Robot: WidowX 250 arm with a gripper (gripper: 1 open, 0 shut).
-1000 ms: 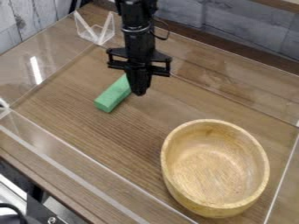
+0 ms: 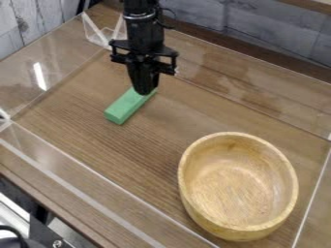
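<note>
A green rectangular block (image 2: 128, 107) lies flat on the wooden table, left of the middle. My black gripper (image 2: 137, 83) hangs just behind and above its far end, its fingers shut with nothing visible between them. A large empty tan bowl (image 2: 238, 215) sits at the front right.
The wooden table (image 2: 91, 155) is clear to the left of and in front of the block, and at the back right. Its left edge shows at the lower left, beside a dark area with cables.
My gripper has moved back and slightly up, away from over the block, uncovering more of its far end. The block and bowl look unmoved.
</note>
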